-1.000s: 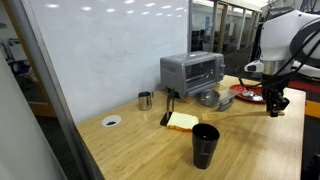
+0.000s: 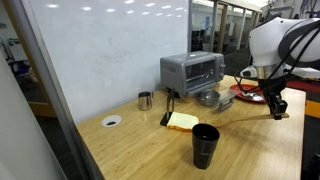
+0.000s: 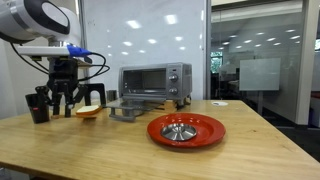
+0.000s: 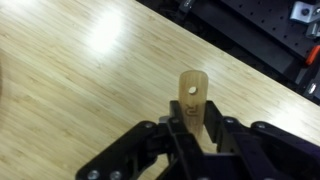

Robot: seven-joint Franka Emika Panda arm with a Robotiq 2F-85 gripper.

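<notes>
A pale wooden handle with a small hole near its end [image 4: 193, 84] stands up between the black fingers of my gripper in the wrist view. My gripper is shut on it. In exterior view 1 the gripper [image 2: 279, 110] is at the right, low over the table, with a slim wooden length [image 2: 243, 121] reaching left from it. Exterior view 2 shows the gripper [image 3: 62, 104] pointing down at the left. What the far end of the wooden utensil looks like cannot be made out.
A black cup [image 2: 205, 146] stands at the front of the table. Behind it lie a yellow-orange slice-like item [image 2: 182, 121] and a metal cup [image 2: 145, 101]. A toaster oven [image 2: 192, 72] is at the back. A red plate [image 3: 187, 130] bears a metal bowl [image 3: 178, 131].
My gripper has tilted slightly in exterior view 1, and the wooden length has moved with it. The other objects have stayed in place.
</notes>
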